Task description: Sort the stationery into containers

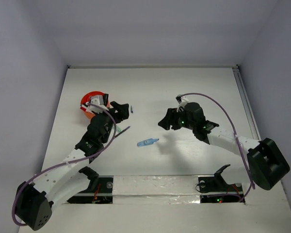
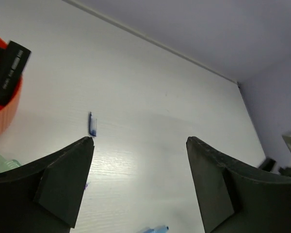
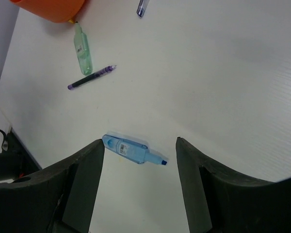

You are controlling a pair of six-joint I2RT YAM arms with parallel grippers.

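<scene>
My left gripper (image 1: pixel 121 109) stands open with nothing between its fingers, just right of the orange-red container (image 1: pixel 89 94), which holds black items (image 2: pixel 9 73). My right gripper (image 1: pixel 169 121) is open and empty, above and right of a blue bottle-shaped item (image 3: pixel 128 148). A green bottle-shaped item (image 3: pixel 82 48) lies beside the container. A purple pen (image 3: pixel 89 77) lies diagonally nearby, and a small pen (image 2: pixel 92 124) lies farther back.
The white table (image 1: pixel 194 82) is clear at the back and right. Grey walls enclose it on the back and sides.
</scene>
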